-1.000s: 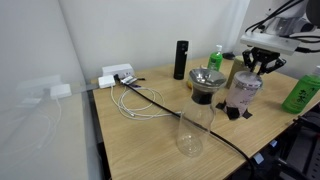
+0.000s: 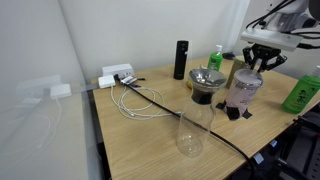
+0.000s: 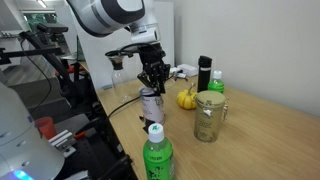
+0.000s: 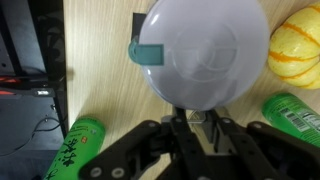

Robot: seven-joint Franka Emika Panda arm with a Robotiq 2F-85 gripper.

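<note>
A pale, whitish round container point(image 2: 241, 92) stands upright at the right of the table, with my gripper point(image 2: 257, 67) over its top. From above, the container point(image 4: 205, 50) shows as a smooth white round with a teal patch on one side. My gripper is shut on the near edge of it, the dark fingertips meeting at the rim. In the second exterior view the container point(image 3: 152, 106) sits directly below the gripper point(image 3: 154, 84). How deep the fingers reach past the rim is hidden.
Close by stand a tan jar point(image 3: 209, 115), two green bottles point(image 3: 217, 84) and a small yellow pumpkin point(image 3: 187, 98). A clear glass point(image 2: 194, 130) and a black cable point(image 2: 180, 114) lie leftward. The front-left table is bare.
</note>
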